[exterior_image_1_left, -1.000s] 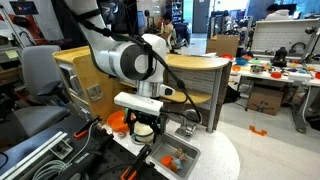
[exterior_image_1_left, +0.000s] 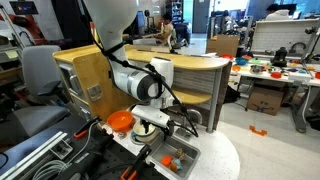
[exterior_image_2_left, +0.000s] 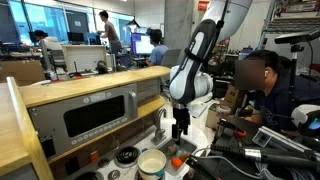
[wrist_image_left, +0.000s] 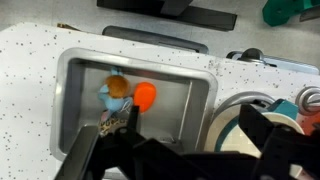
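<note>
My gripper is open, its dark fingers (wrist_image_left: 133, 122) spread wide at the lower part of the wrist view with nothing seen between them. It is over the right wall of a grey sink basin (wrist_image_left: 198, 95). Inside the basin, left of the fingers, lie an orange-red oval piece (wrist_image_left: 145, 96), a brown-orange round piece (wrist_image_left: 118, 86) with something light blue beside it, and a patterned piece (wrist_image_left: 112, 124) partly hidden by a finger. Exterior view 1 shows the gripper (exterior_image_1_left: 152, 118) above the counter between the basin and an orange bowl (exterior_image_1_left: 121, 121).
Right of the basin stands a round pot with a pale inside (wrist_image_left: 236, 138), partly covered by a finger. A faucet (exterior_image_1_left: 187, 121) rises behind the basin. The white counter (exterior_image_1_left: 222, 150) to the right is otherwise clear. A wooden shelf (exterior_image_1_left: 180, 60) runs behind the arm.
In exterior view 1 the white arm body has shifted lower and appears smaller, away from the camera. The pieces in the basin look unmoved.
</note>
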